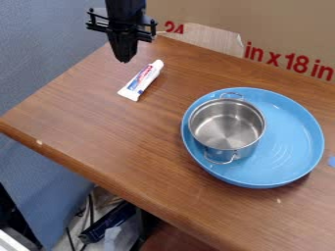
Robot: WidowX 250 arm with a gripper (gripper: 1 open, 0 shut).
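My black gripper (124, 49) hangs at the upper left, raised above and behind a white toothpaste tube (141, 80) that lies diagonally on the wooden table. Whether its fingers are open or shut is hard to make out at this size. On the right, a steel pot (226, 126) with handles sits on a blue plate (293, 138).
The wooden table (92, 118) has clear space at the left and front. A cardboard box (281, 29) stands along the back. Cables and clutter lie below the table's front-left edge.
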